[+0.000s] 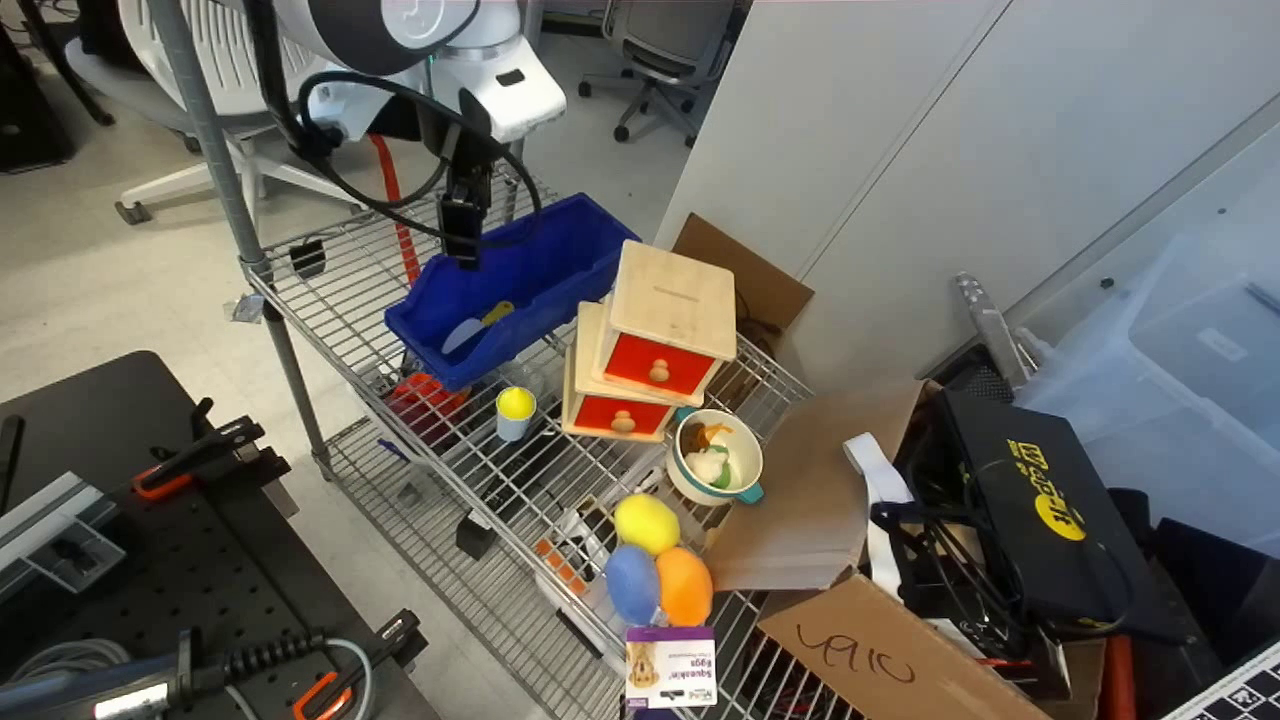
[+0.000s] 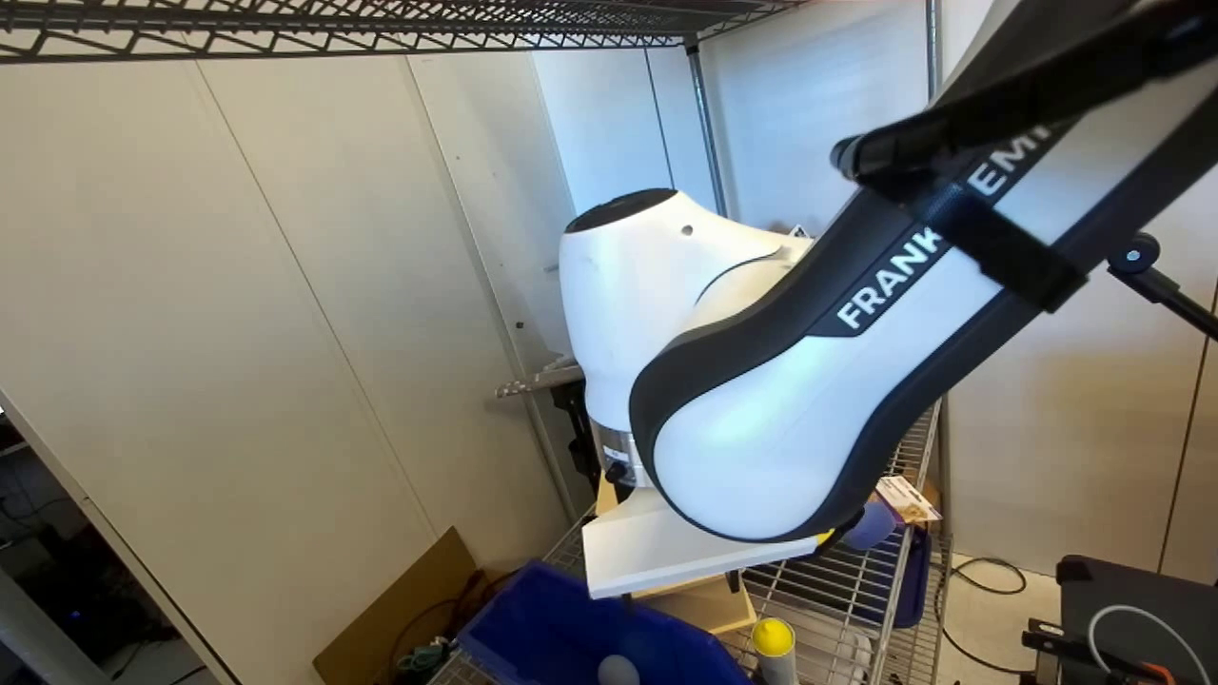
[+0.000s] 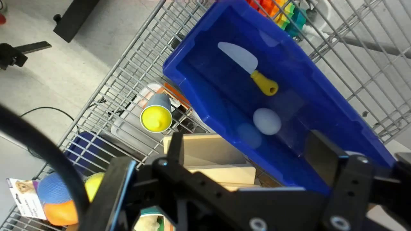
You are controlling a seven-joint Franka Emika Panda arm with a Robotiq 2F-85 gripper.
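My gripper is open in the wrist view, its fingers wide apart with nothing held between them. It hangs above the blue bin (image 1: 564, 234), clear of the bin floor. Inside the bin, a toy knife (image 3: 246, 59) with a pale blade and yellow handle lies flat. A white egg-shaped object (image 3: 266, 121) rests nearer to my fingers; the second exterior view catches a pale round top (image 2: 618, 670) in the bin too. Part of the bin is hidden behind my right finger (image 3: 325, 158).
Beside the bin stand a grey cup with yellow inside (image 1: 516, 412) and stacked wooden drawer boxes (image 1: 666, 318). Along the wire shelf are a bowl of toy food (image 1: 716, 456), yellow, blue and orange toys (image 1: 648, 524), and an open cardboard box (image 1: 888, 642).
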